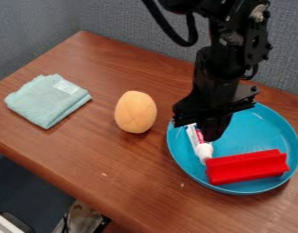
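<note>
My gripper (202, 123) hangs over the left part of a blue plate (258, 136), close above a white tube with red print (199, 146) that lies in the plate. Its fingertips are dark against a dark body, and whether they touch the tube or how far apart they stand cannot be made out. A red block-like object (246, 166) lies in the front of the plate, by the tube's lower end.
An orange egg-shaped object (135, 112) stands on the wooden table (102, 182) left of the plate. A folded light-teal cloth (47, 99) lies farther left. The front left of the table is clear; its edge drops to a dark floor.
</note>
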